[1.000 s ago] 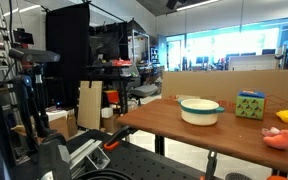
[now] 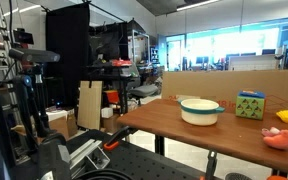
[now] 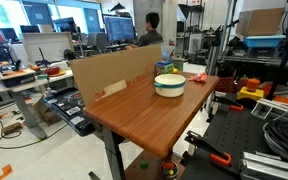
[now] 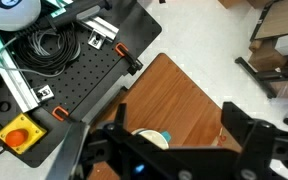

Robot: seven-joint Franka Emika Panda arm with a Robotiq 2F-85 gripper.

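A white bowl with a teal band (image 2: 200, 112) stands upright on the brown wooden table (image 2: 164, 122). To its right are a green block with spots (image 2: 249, 106) with something blue on top, a small yellow object (image 2: 287, 117) and a pink object (image 2: 278, 138) near the front edge. My gripper shows open in the wrist view, high above the table, with nothing between its fingers. Below it, the white bowl (image 4: 152, 138) is partly hidden by the gripper body. Neither exterior view shows the gripper clearly.
A tan panel (image 3: 124, 76) stands along the table's back edge. Beside the table lies a black perforated platform (image 4: 79, 75) with coiled cable (image 4: 44, 50) and orange-handled clamps (image 4: 121, 48). The table end away from the objects is bare.
A small dark shape at the top edge of exterior view 1 about a second ago no longer shows there. The bowl and other table objects have not moved.
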